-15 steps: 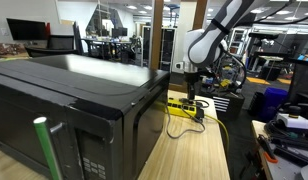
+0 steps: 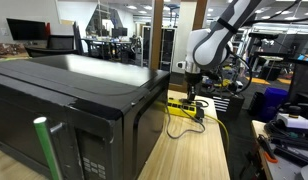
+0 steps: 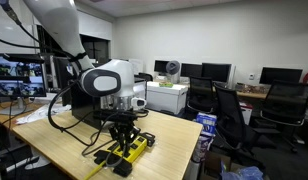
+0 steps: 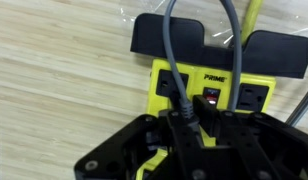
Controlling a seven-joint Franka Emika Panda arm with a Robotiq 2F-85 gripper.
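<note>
A yellow power strip [image 4: 174, 78] with black end flaps, outlets and a red switch lies under my gripper in the wrist view. The gripper is shut on the end of a grey cable [image 4: 177, 68], at what looks like a plug; the fingers cover most of it. That plug is over the strip's outlets, and I cannot tell whether it is seated in one. In exterior view 1 the strip [image 2: 177, 107] is on the wooden table past the black box, the arm over it. From the other side, the strip [image 3: 136, 152] shows below the gripper [image 3: 124, 131].
A large black box [image 2: 94, 85] fills the left of exterior view 1. A yellow cord [image 2: 222, 128] runs off the strip across the table. Bare wood [image 2: 184, 158] lies in front. Office chairs [image 3: 239, 125] stand beyond the table.
The arm has shifted slightly to the right in exterior view 1. The power strip and the black box show no visible movement.
</note>
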